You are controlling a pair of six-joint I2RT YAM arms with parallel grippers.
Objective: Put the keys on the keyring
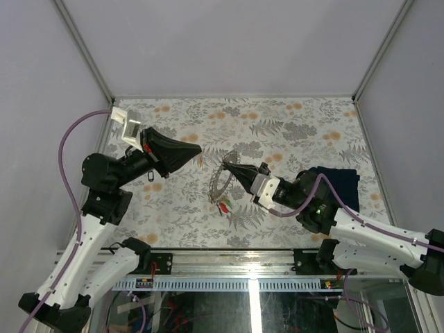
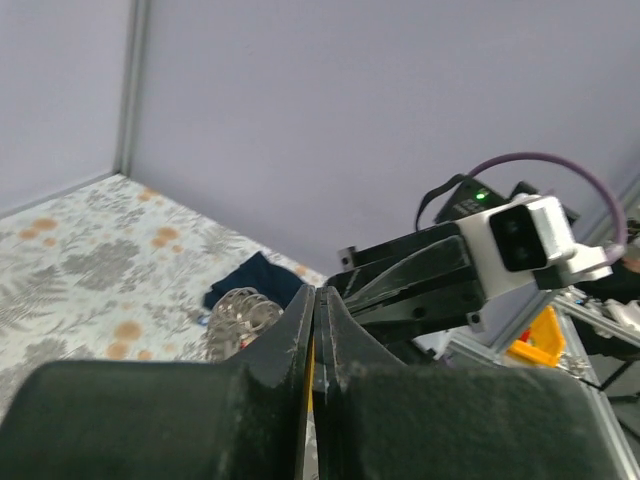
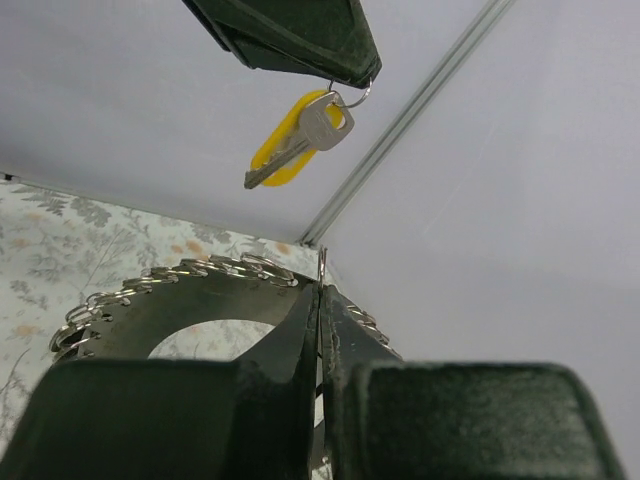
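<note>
My left gripper (image 1: 200, 148) is shut on a small split ring (image 3: 361, 96), from which hang a silver key (image 3: 322, 122) and a yellow tag (image 3: 272, 158). In the right wrist view they dangle above the large keyring. That keyring (image 3: 205, 268) is a grey loop with wire coiled along its edge. Its rim is pinched by my right gripper, which is shut, a bit of wire showing at the tips. From above, the keyring (image 1: 214, 184) hangs left of the right fingertips. A red and green cluster (image 1: 224, 206) hangs low on it. The left fingertips and keyring are apart.
A folded dark blue cloth (image 1: 340, 186) lies at the right side of the flowered surface (image 1: 291, 139). A small black hook (image 1: 150, 176) shows by the left arm. The far part of the surface is clear; pale walls enclose it.
</note>
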